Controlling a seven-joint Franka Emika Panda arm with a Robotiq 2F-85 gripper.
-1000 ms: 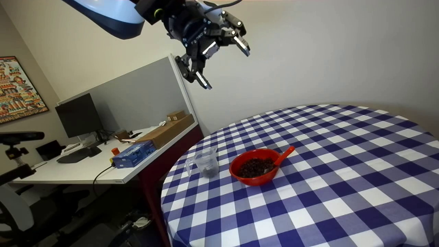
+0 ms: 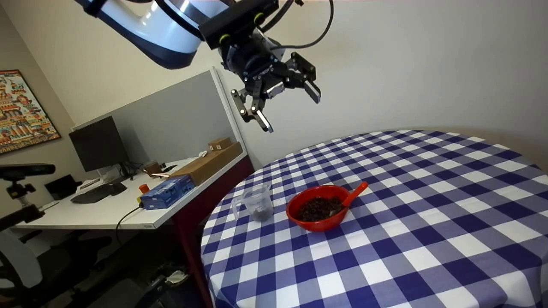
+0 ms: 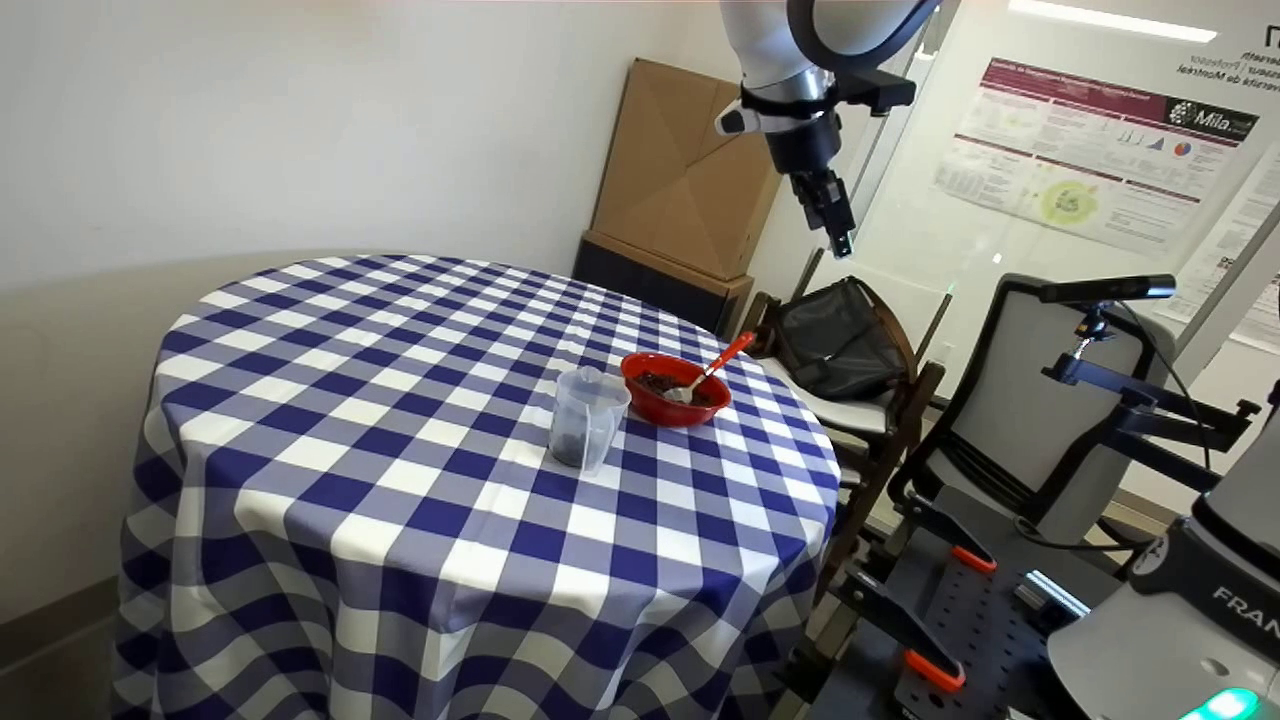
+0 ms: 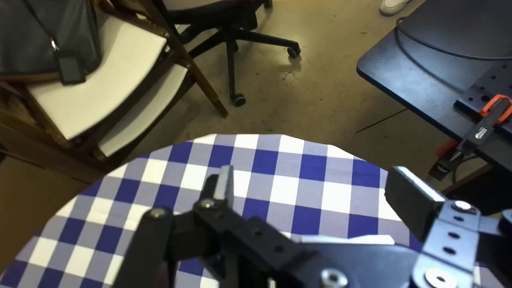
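A red bowl (image 2: 306, 224) filled with dark beans or grains stands on the checkered tablecloth. Leaning on its rim is a spoon with a red-orange handle (image 2: 357, 193), its head in the dark contents. Beside the bowl, a clear measuring jug (image 3: 587, 420) stands upright with a little dark matter at its bottom. High above the table, my gripper (image 2: 291, 110) is open and empty, well apart from bowl and jug. In the wrist view the fingers (image 4: 223, 185) are spread wide over bare cloth; neither the bowl nor the jug shows there.
The round table (image 3: 396, 480) is otherwise bare, with wide free cloth around the bowl and jug. A white desk (image 2: 118, 205) with boxes stands at one side. A wooden chair with a dark bag (image 3: 840, 342) is close to the table's edge.
My gripper has come lower and slightly to the right in exterior view 1, still open. Bowl, spoon and jug have stayed in place.
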